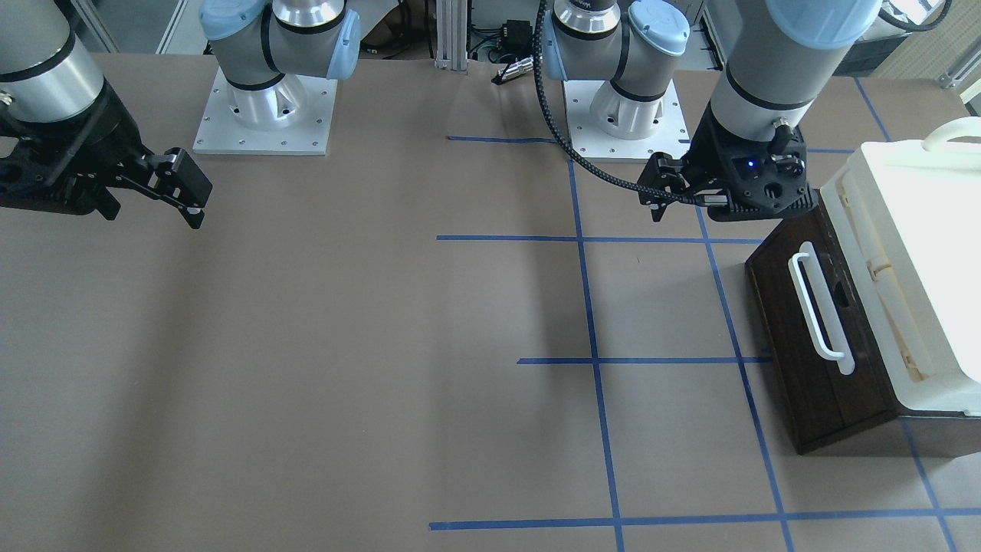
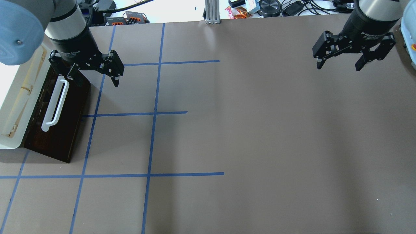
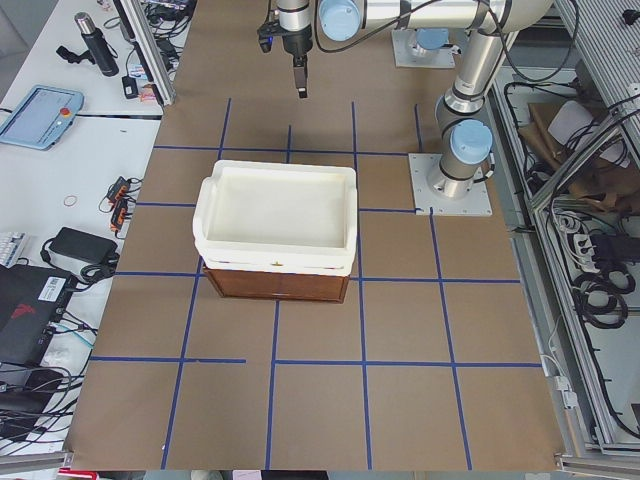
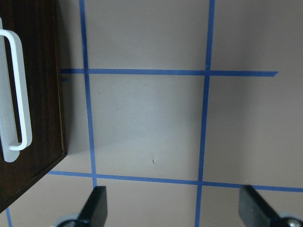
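Note:
A dark wooden cabinet (image 1: 809, 386) with a white handle (image 1: 809, 303) on its front and a white plastic bin (image 3: 275, 210) on top stands on the taped table. My gripper (image 2: 93, 80) hangs over the table beside the cabinet's handle side, apart from it. In the left wrist view the handle (image 4: 19, 90) runs along the left edge, and the two fingers sit wide apart at the bottom corners with nothing between them, so the gripper is open.
A second arm's gripper (image 2: 339, 58) hangs at the other side of the table. Arm bases stand along the edge. The middle of the table (image 1: 386, 322) is clear, with blue tape grid lines near the cabinet.

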